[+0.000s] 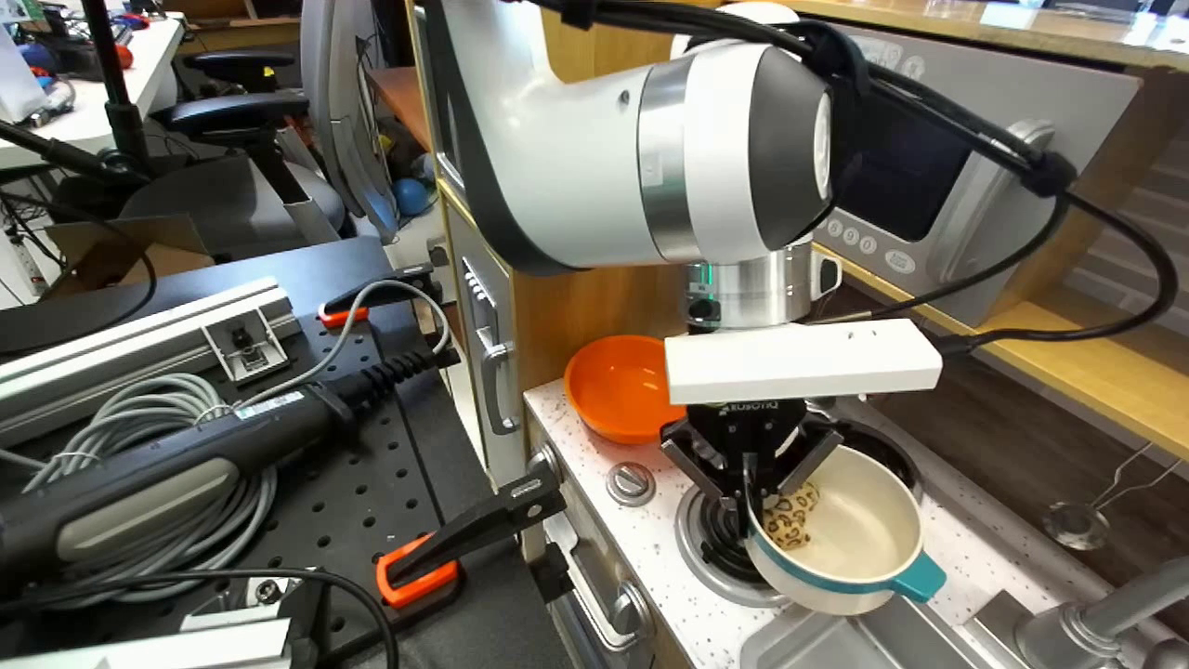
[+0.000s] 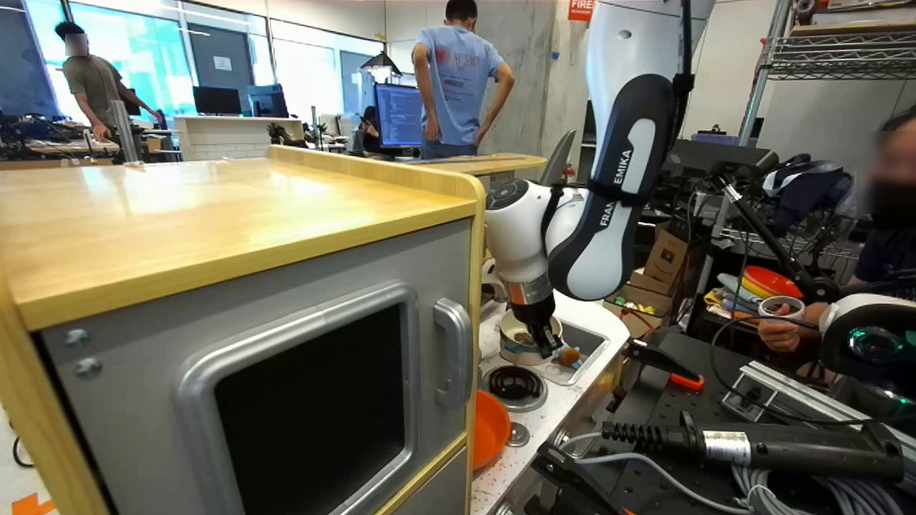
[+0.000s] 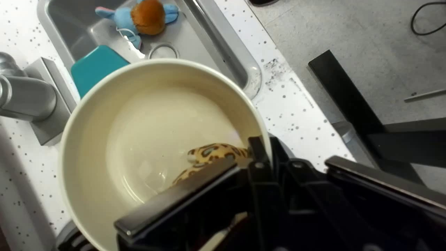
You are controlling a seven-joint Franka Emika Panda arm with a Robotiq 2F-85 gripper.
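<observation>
A cream pot (image 1: 858, 524) with a teal outside and teal handle (image 1: 921, 578) holds a leopard-spotted plush (image 1: 789, 517). My gripper (image 1: 751, 502) points down and is shut on the pot's rim, on the side opposite the handle. In the wrist view one dark finger (image 3: 258, 152) lies inside the rim and the other just outside it. The spotted plush (image 3: 215, 154) rests on the pot floor close to the fingers, partly hidden by them. The pot overlaps the front burner (image 1: 713, 557) and reaches toward the sink; whether it is clear of the counter I cannot tell.
A blue plush with a brown head (image 3: 149, 17) lies in the metal sink (image 3: 196, 54). The faucet (image 1: 1115, 624) stands beside the sink. An orange bowl (image 1: 624, 390) sits behind the burners, near the cabinet. A rear burner (image 1: 881, 446) is partly covered.
</observation>
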